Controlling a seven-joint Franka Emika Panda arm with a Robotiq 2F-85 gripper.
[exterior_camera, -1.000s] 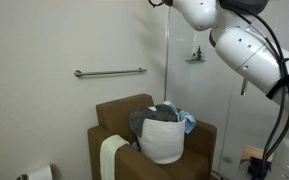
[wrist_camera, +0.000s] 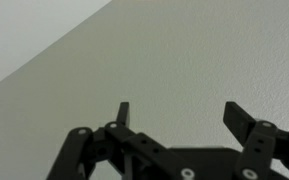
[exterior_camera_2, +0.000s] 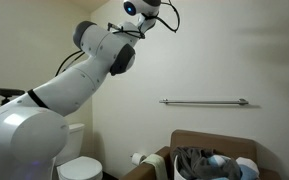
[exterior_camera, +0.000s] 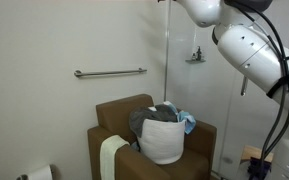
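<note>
In the wrist view my gripper stands open, its two dark fingers wide apart with nothing between them. Behind it only plain pale wall or ceiling surfaces show. Both exterior views have the arm raised high; the gripper itself is out of frame at the top of the first. A brown armchair (exterior_camera: 124, 112) carries a white basket (exterior_camera: 162, 142) heaped with dark grey cloth (exterior_camera: 144, 115) and some light blue cloth (exterior_camera: 188, 121). Over the chair's arm hangs a pale towel (exterior_camera: 111, 158).
A metal towel bar (exterior_camera: 111, 73) is fixed to the wall above the chair, empty. A white toilet (exterior_camera_2: 81, 165) stands at the left in the second exterior view. A corner shelf (exterior_camera: 196, 60) holds a small bottle. The wall around the bar is clear.
In the first exterior view, the upper end of the arm has risen further out of the top of the frame. The chair, basket and cloths have not moved.
</note>
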